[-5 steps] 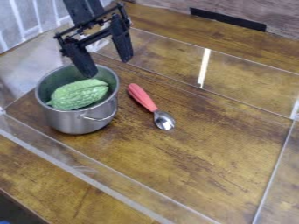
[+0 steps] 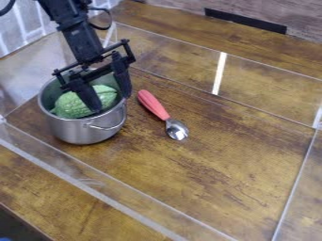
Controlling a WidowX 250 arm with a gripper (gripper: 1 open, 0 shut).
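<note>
A black gripper (image 2: 96, 88) reaches down from the top left into a steel pot (image 2: 78, 126) on the left of the wooden table. Its fingers straddle a green, textured vegetable-like object (image 2: 72, 103) inside the pot; whether they touch or grip it cannot be told. A spoon with a red handle (image 2: 151, 104) and steel bowl lies on the table just right of the pot.
The wooden table (image 2: 227, 169) is clear to the right and in front. White tape lines and a clear panel edge run along the left and right sides.
The gripper has moved down into the pot, over and around the green object. The pot and spoon stay where they were.
</note>
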